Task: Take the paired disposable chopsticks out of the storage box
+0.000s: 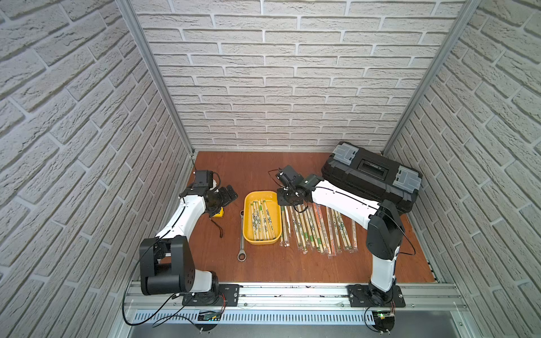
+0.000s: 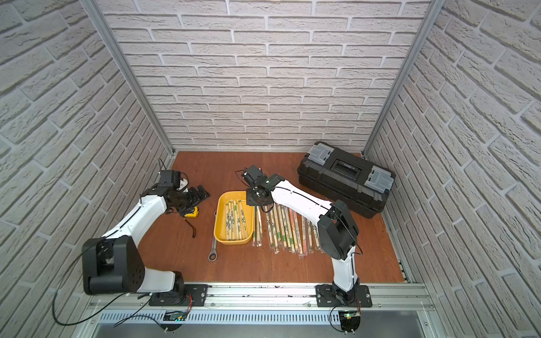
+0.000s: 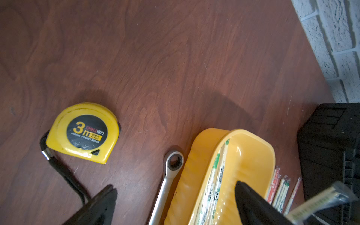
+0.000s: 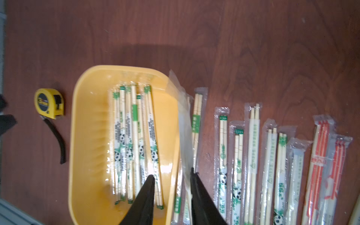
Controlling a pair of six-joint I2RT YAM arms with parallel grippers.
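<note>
The yellow storage box (image 1: 262,238) holds several wrapped chopstick pairs (image 4: 135,146). More wrapped pairs (image 4: 255,161) lie in a row on the table to its right. My right gripper is over the box's right edge, its fingers part open, with a translucent wrapped strip (image 4: 184,131) rising at the right finger; whether it is held I cannot tell. My left gripper stands open above the table left of the box, nothing between its fingers.
A yellow tape measure (image 3: 84,131) and a wrench (image 3: 165,187) lie left of the box. A black toolbox (image 1: 369,174) occupies the back right. The table (image 1: 253,169) behind the box is clear.
</note>
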